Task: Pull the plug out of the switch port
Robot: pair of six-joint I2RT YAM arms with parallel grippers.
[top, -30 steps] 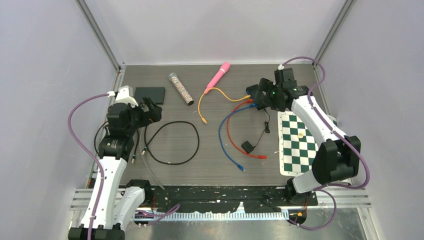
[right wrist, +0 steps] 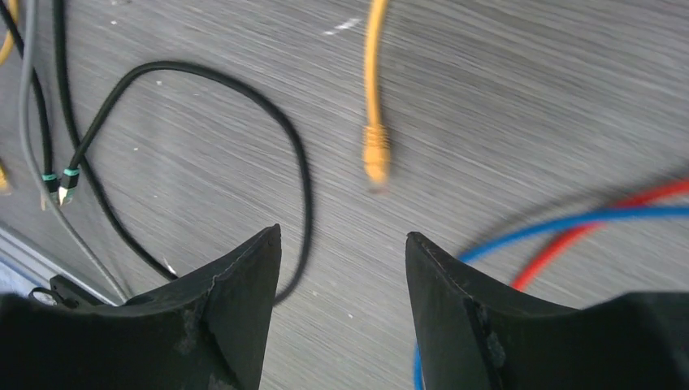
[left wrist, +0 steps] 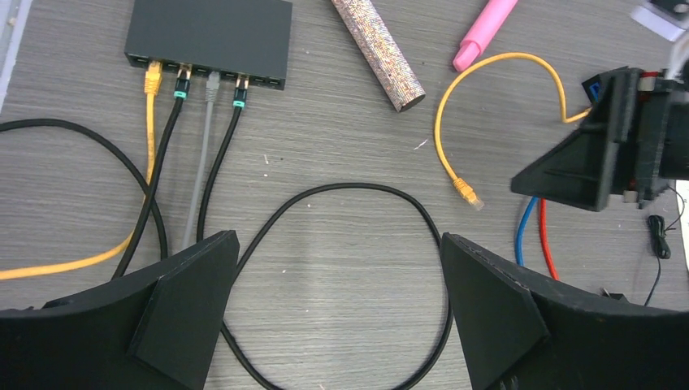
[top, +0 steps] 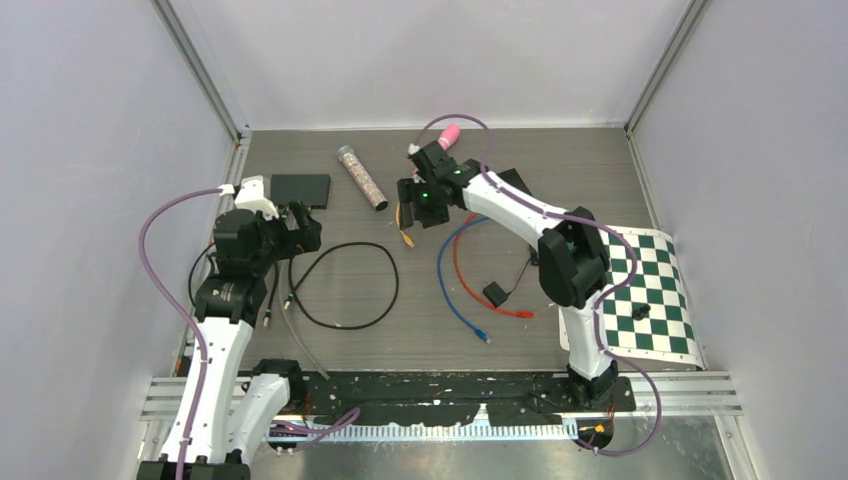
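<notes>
In the left wrist view a black switch [left wrist: 209, 36] has a yellow plug [left wrist: 153, 77], black plugs with teal bands [left wrist: 239, 94] and a grey plug [left wrist: 213, 85] in its ports. My left gripper is open above it, empty. My right gripper is open over the middle of the table, with a loose yellow cable end [right wrist: 375, 154] beyond its fingers. A second switch [top: 510, 183] at the right is mostly hidden by my right arm.
Blue [top: 445, 280] and red [top: 470, 290] cables from the second switch, a power adapter [top: 495, 293], a glitter tube [top: 362, 177], a pink wand [top: 449, 135] and a checkerboard [top: 650, 290] lie about.
My right arm has swept leftward from the right-hand switch to above the middle of the table. The left arm has not visibly moved.
</notes>
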